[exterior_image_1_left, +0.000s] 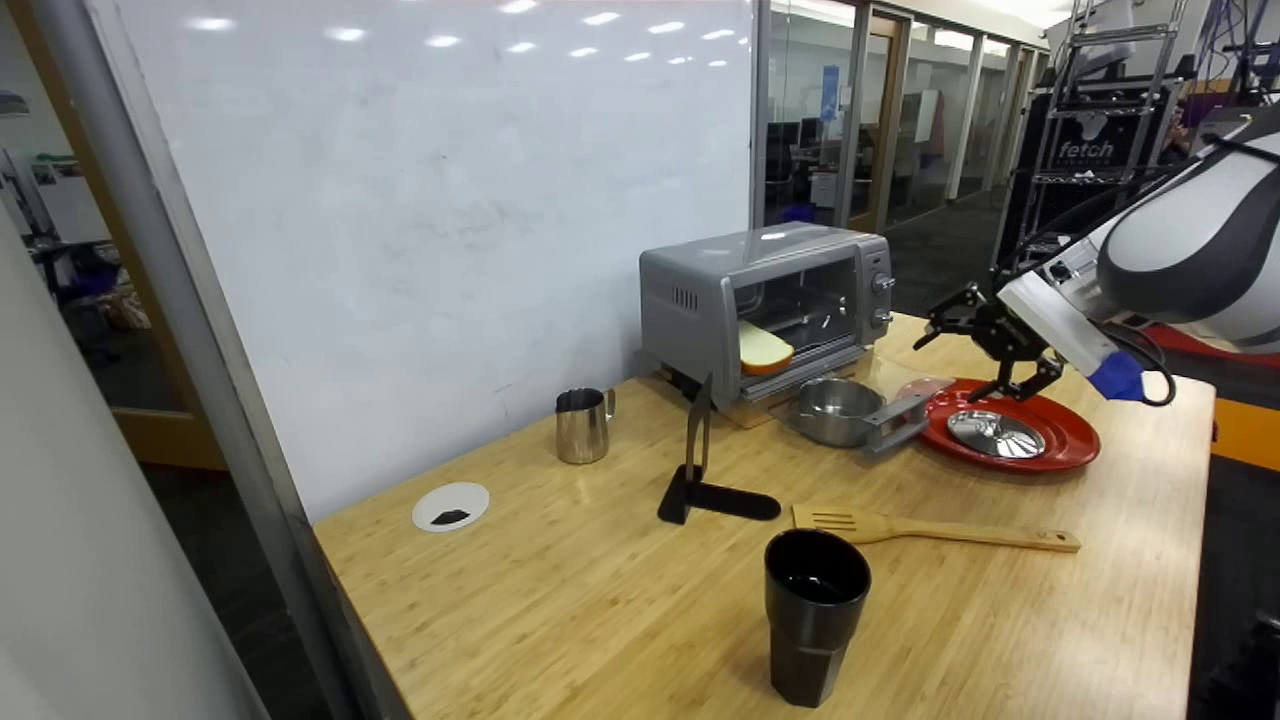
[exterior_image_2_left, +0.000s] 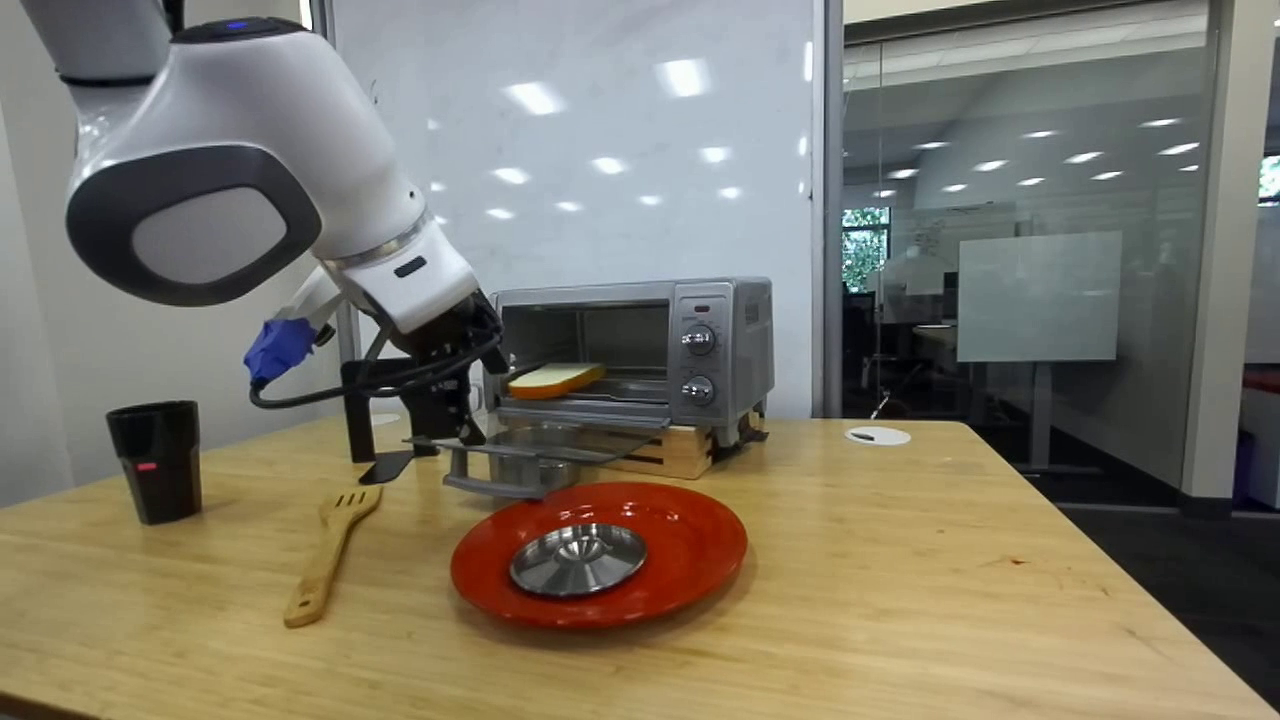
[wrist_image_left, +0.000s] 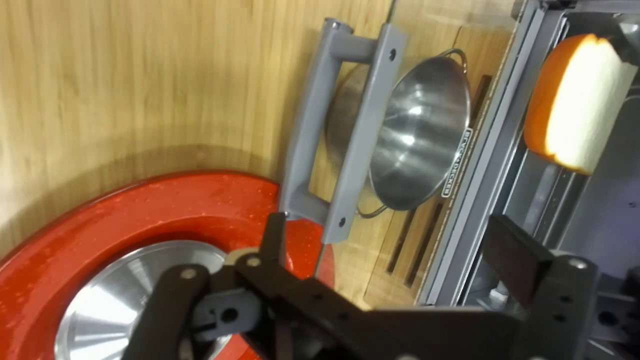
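Observation:
With its fingers wide apart and nothing between them, my gripper hangs over the red plate and the lowered door of the toaster oven. One black finger (wrist_image_left: 274, 237) overlaps the plate's edge in the wrist view; the other (wrist_image_left: 510, 255) overlaps the oven front. The grey toaster oven (exterior_image_1_left: 690, 300) stands against the whiteboard, its glass door folded down and its handle (wrist_image_left: 309, 120) outward. An orange-crusted bread slice (wrist_image_left: 579, 102) lies in the oven opening. A metal pot (wrist_image_left: 420, 132) sits on the table, partly beneath the door glass. A metal lid (exterior_image_2_left: 578, 559) rests on the red plate (exterior_image_2_left: 696, 546).
A wooden slotted spatula (exterior_image_1_left: 960, 532), a black cup (exterior_image_1_left: 816, 618), a black bookend-like stand (exterior_image_1_left: 732, 502) and a steel pitcher (exterior_image_1_left: 583, 430) are spread across the table. Exterior view 2 shows bare tabletop right of the plate.

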